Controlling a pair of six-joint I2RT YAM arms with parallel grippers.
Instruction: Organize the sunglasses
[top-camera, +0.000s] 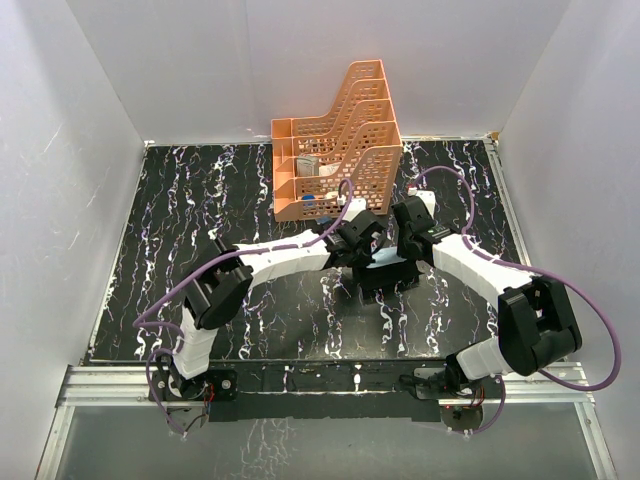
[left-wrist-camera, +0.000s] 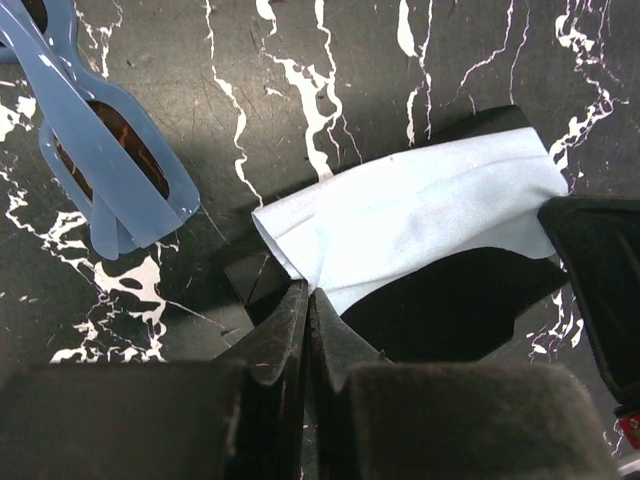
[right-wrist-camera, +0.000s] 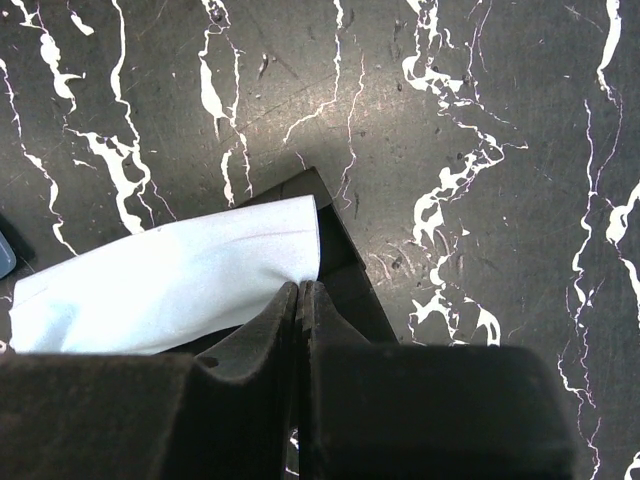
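Note:
Pale blue cloth (top-camera: 385, 257) is stretched between my two grippers, over a black, flat-looking case (top-camera: 385, 278). In the left wrist view my left gripper is shut on the cloth's near left corner, where folds run to the fingertips. My right gripper is shut at the cloth's right edge, with the cloth running up to its tips. Blue-framed sunglasses (left-wrist-camera: 130, 150) with brown lenses lie on the table, left of the cloth and apart from it. The case's near part is hidden by the grippers.
An orange slotted rack (top-camera: 335, 150) stands at the back, with some small items inside. The dark marbled table (top-camera: 180, 270) is otherwise clear on the left and at the front. Walls close in the sides and back.

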